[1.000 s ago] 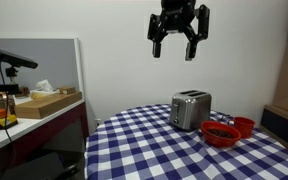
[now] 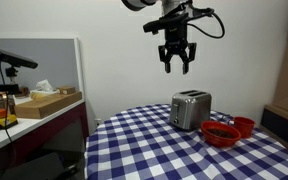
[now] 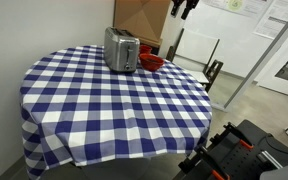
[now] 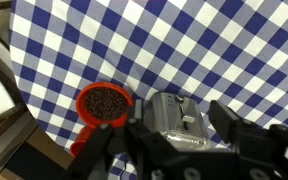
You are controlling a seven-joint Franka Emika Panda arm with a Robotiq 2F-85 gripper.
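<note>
My gripper (image 2: 176, 69) hangs in the air well above the table, in front of and above the toaster in exterior view 1. Its dark fingers stand apart, with nothing between them. A silver toaster (image 2: 191, 110) stands upright on the checkered cloth. Beside it sits a red bowl (image 2: 221, 135), which holds small dark brown pieces (image 4: 105, 103) seen from above. Close behind the bowl is a red cup (image 2: 244, 126). In the wrist view the toaster (image 4: 174, 113) lies below the gap between the fingers, partly covered by the gripper. At the top edge of exterior view 2, only the gripper's fingertips (image 3: 184, 15) show.
The blue-and-white checkered tablecloth (image 2: 134, 150) is bare across its left and front. A cardboard box (image 3: 144, 18) stands behind the bowl. A side table (image 2: 29, 125) with a box and tools is at far left.
My gripper's fingers have come closer together over the last second. Their tips sit somewhat lower in exterior view 1. The toaster, bowl and cup have not moved.
</note>
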